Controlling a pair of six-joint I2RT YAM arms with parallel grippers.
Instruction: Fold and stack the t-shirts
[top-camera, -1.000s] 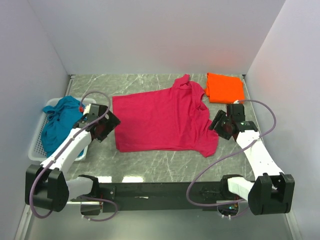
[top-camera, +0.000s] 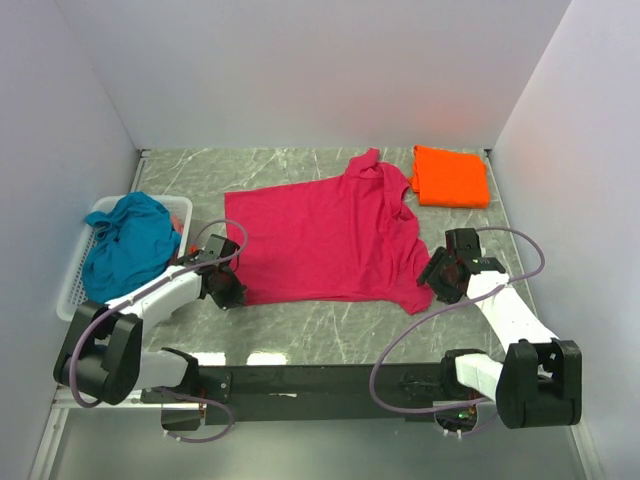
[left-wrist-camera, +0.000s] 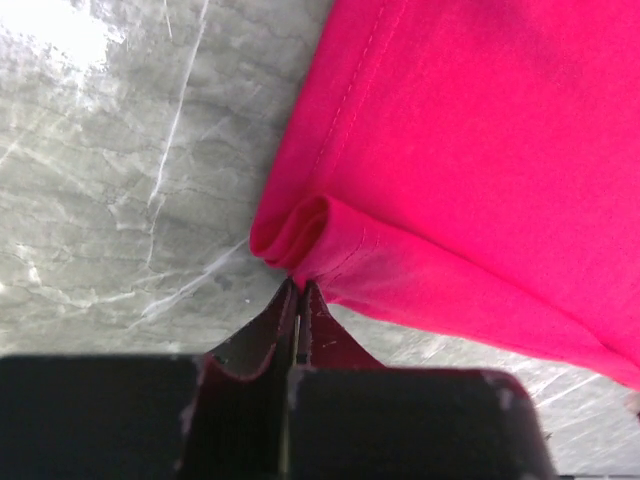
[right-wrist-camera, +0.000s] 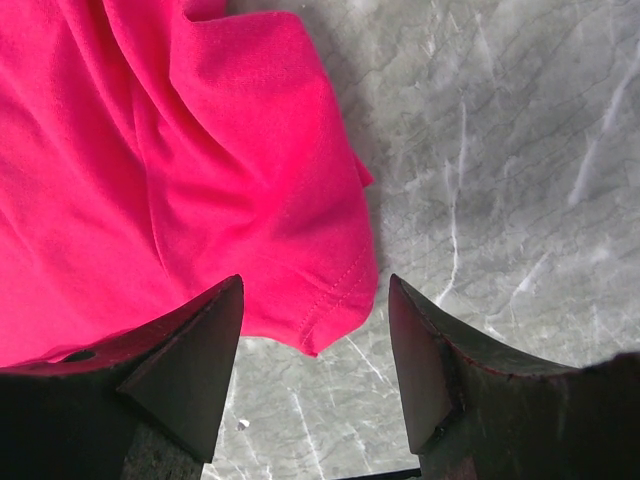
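A red T-shirt (top-camera: 310, 240) lies spread on the table, its right part bunched. My left gripper is shut on the folded near-left corner of the red T-shirt (left-wrist-camera: 460, 150). My right gripper is open over the shirt's near-right corner (right-wrist-camera: 330, 300), with nothing held between its fingers. A folded orange T-shirt (top-camera: 450, 178) lies at the back right.
A white basket (top-camera: 75, 290) with blue cloth (top-camera: 130, 245) stands at the left. The marble table (top-camera: 330, 340) is bare along the front edge and at the back left.
My left gripper has come down toward the front onto the red shirt's near-left corner and shut. My right gripper has moved slightly toward the front.
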